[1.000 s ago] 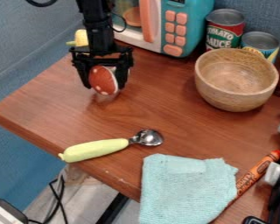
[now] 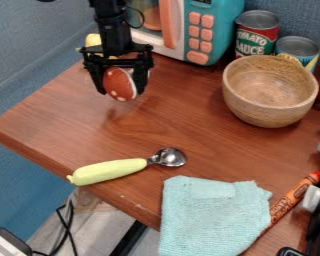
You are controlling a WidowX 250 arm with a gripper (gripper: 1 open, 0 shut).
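The black gripper (image 2: 119,70) at the upper left holds a red and white round object (image 2: 120,85) between its fingers, lifted a little over the wooden table (image 2: 83,135). A wooden bowl (image 2: 270,92) sits at the right. A spoon or scoop with a pale yellow handle (image 2: 112,169) lies near the front edge, beside a light blue cloth (image 2: 214,218).
A toy microwave (image 2: 203,30) stands at the back, with a tomato sauce can (image 2: 256,35) and another can (image 2: 296,52) to its right. A wrapped bar (image 2: 294,198) and dark items line the right edge. The table's middle is clear.
The gripper has risen slightly with the red and white object in it. The other things are where they were.
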